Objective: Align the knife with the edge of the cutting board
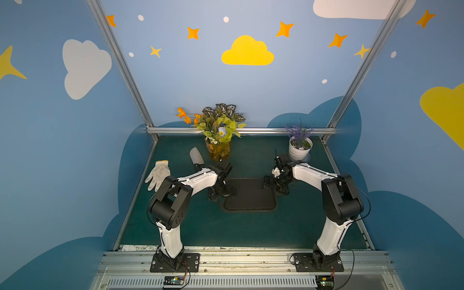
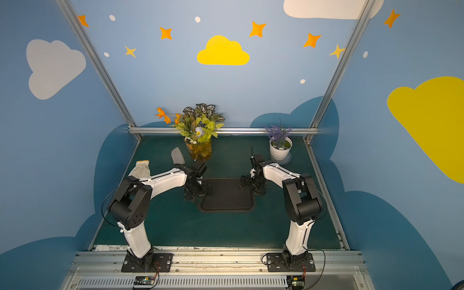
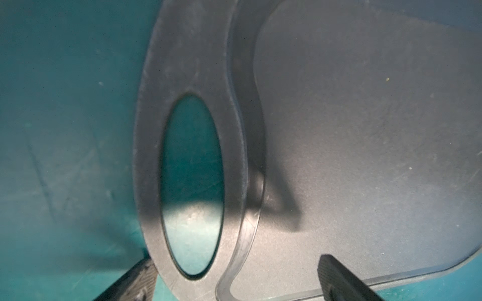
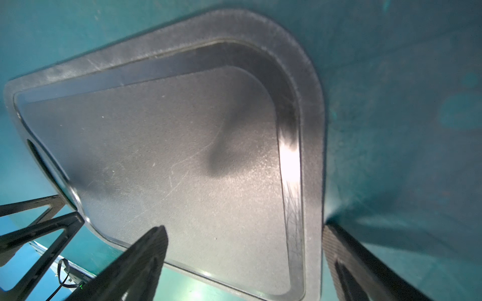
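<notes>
The dark cutting board (image 1: 250, 195) lies flat in the middle of the green table. Over its left end, by the oval handle hole, my left gripper stands open; one of its fingers (image 3: 134, 281) is outside the outer edge and the other is above the board's face. At the opposite end my right gripper is open too, its two fingers on either side of the right rim. Behind the left arm lies the knife (image 1: 196, 156), grey blade pointing to the back; the arm partly covers its dark handle.
A flower vase (image 1: 218, 148) stands just right of the knife. At the back right is a white plant pot (image 1: 299, 148). A pale glove (image 1: 158, 175) lies at the far left. Table in front of the board is clear.
</notes>
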